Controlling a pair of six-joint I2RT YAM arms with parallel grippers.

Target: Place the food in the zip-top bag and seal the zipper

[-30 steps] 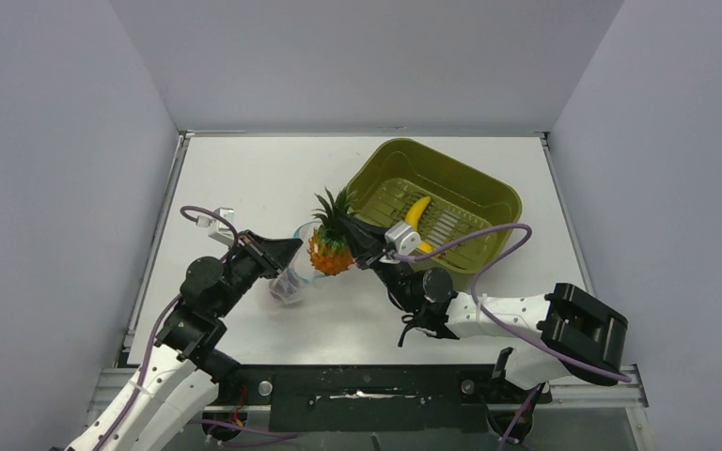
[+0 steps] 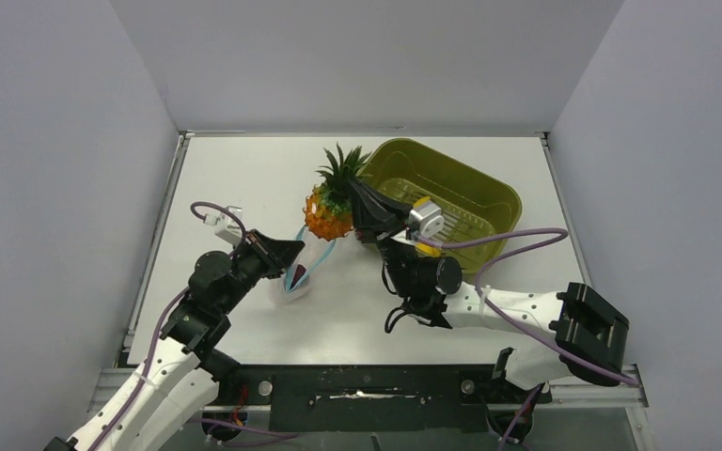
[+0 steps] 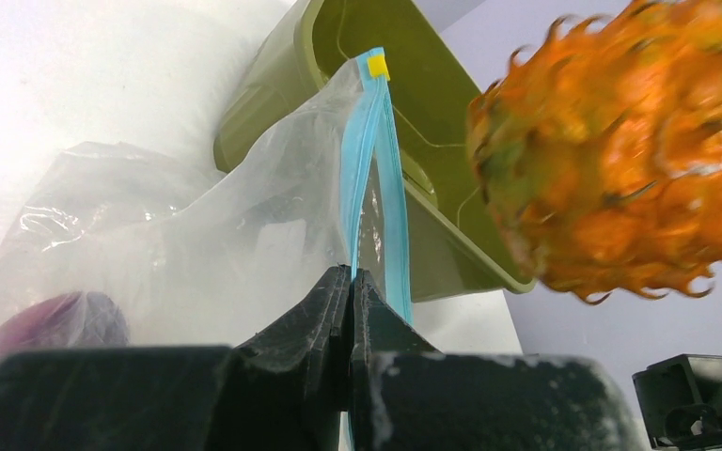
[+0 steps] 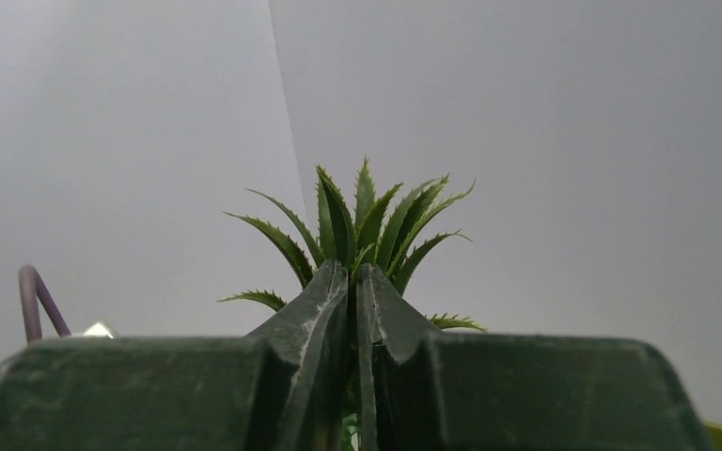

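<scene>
My right gripper point(image 2: 353, 188) is shut on the toy pineapple point(image 2: 327, 218), gripping it near the base of its green leaves point(image 4: 365, 216). The pineapple's orange body hangs close to the zip top bag, outside it in the left wrist view. A blue zipper strip edges the clear bag point(image 3: 235, 244), its two sides slightly apart, with a yellow slider point(image 3: 377, 66) at the far end. On the near part of that strip, my left gripper is shut. A dark purple food item point(image 3: 66, 324) lies inside the bag.
Behind and right of the bag stands an olive green bin point(image 2: 503, 193); yellow food point(image 2: 421, 202) in it is partly covered by the right arm. The table's back left point(image 2: 235, 169) is bare.
The right gripper and the pineapple have moved up. The dark item in the bag now shows from above. The left arm has barely moved.
</scene>
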